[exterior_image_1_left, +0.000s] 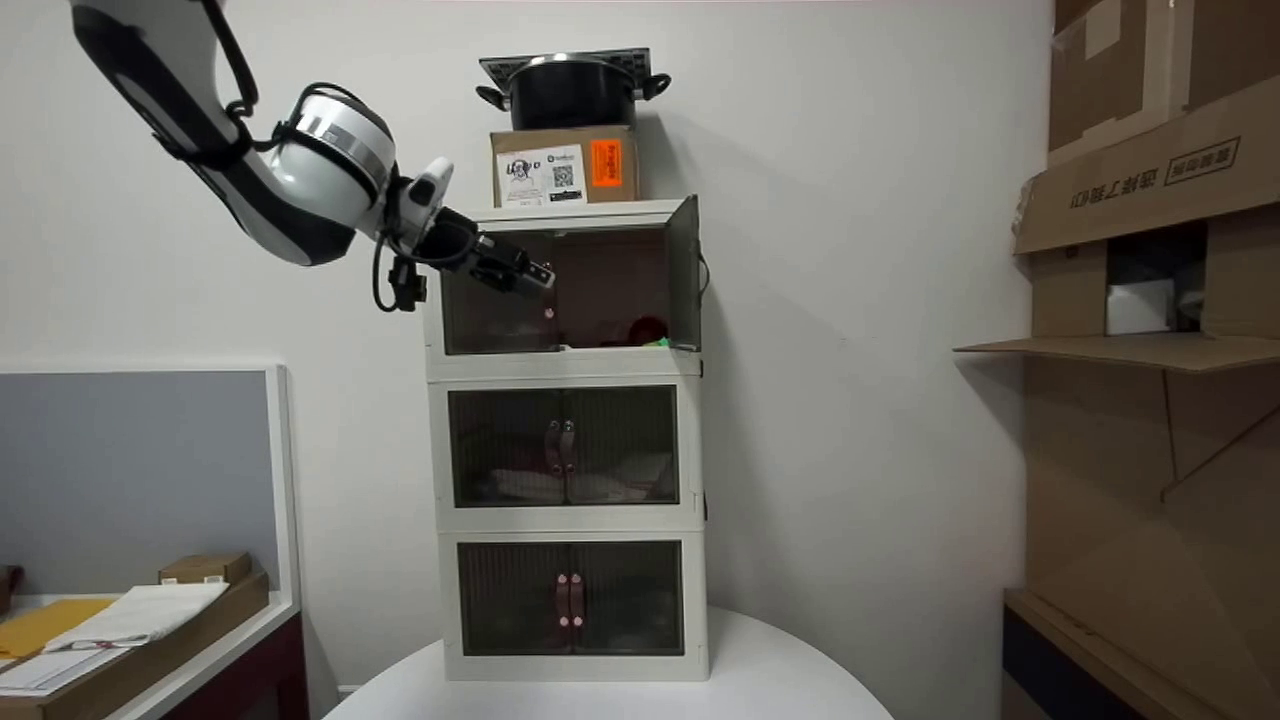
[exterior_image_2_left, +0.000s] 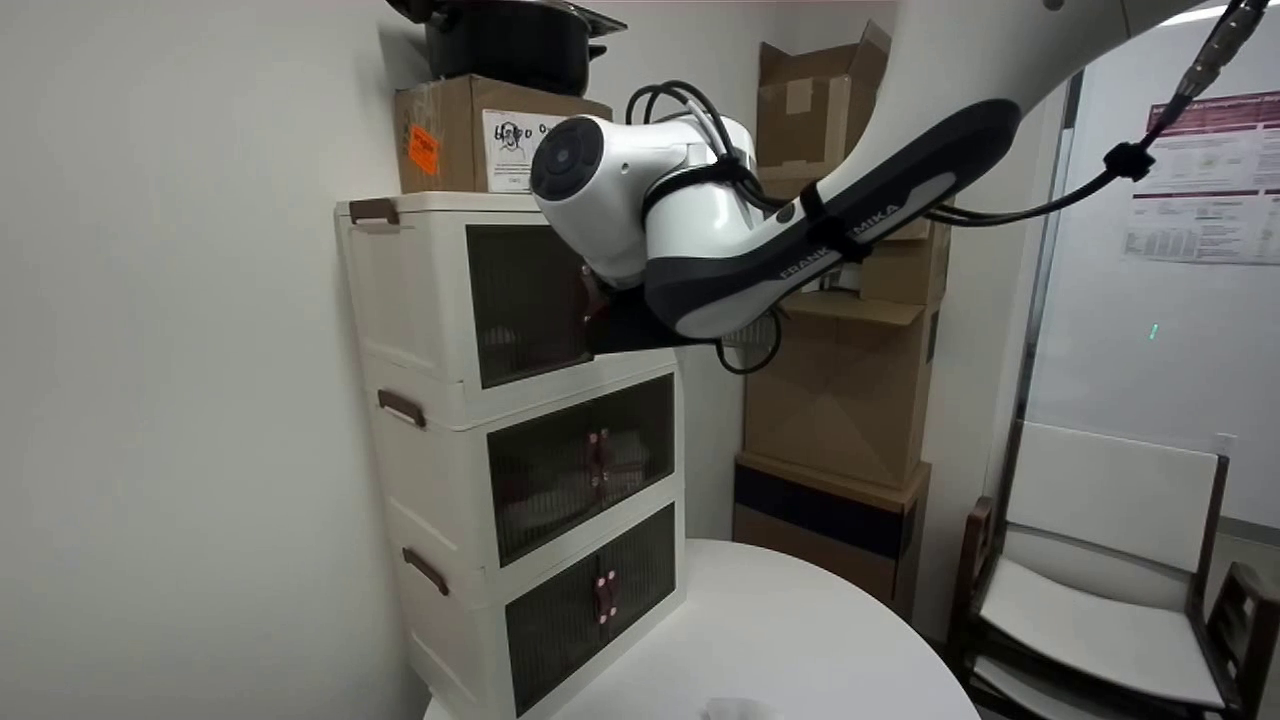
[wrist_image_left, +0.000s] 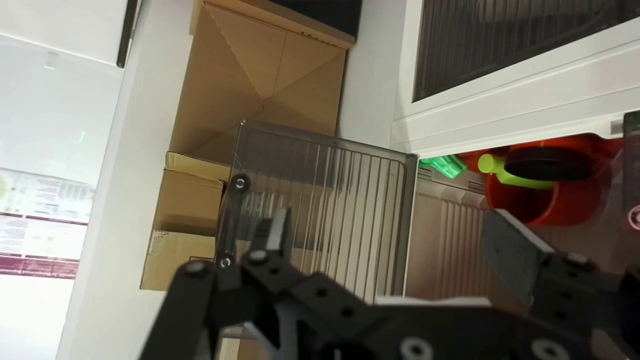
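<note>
In front of the top compartment of the white cabinet (exterior_image_1_left: 570, 362), my gripper (exterior_image_1_left: 542, 281) points toward its open right side. The wrist view shows the gripper open, its fingers (wrist_image_left: 517, 249) far apart and nothing between them. The right-hand door (exterior_image_1_left: 684, 276) of that compartment is swung outward, and its clear ribbed panel (wrist_image_left: 360, 216) fills the middle of the wrist view. The left-hand door (exterior_image_1_left: 494, 300) is shut. Inside the compartment are a red container (wrist_image_left: 570, 201), a yellow-green handled item (wrist_image_left: 531, 182) and a green object (wrist_image_left: 447, 165).
Both lower compartments have shut doors (exterior_image_1_left: 564, 444). A black pot (exterior_image_1_left: 570, 96) stands on a cardboard box (exterior_image_1_left: 624, 180) on the cabinet's top. Cardboard boxes (exterior_image_2_left: 828, 408) are stacked to the right. The white round table (exterior_image_2_left: 780, 612) is mostly clear.
</note>
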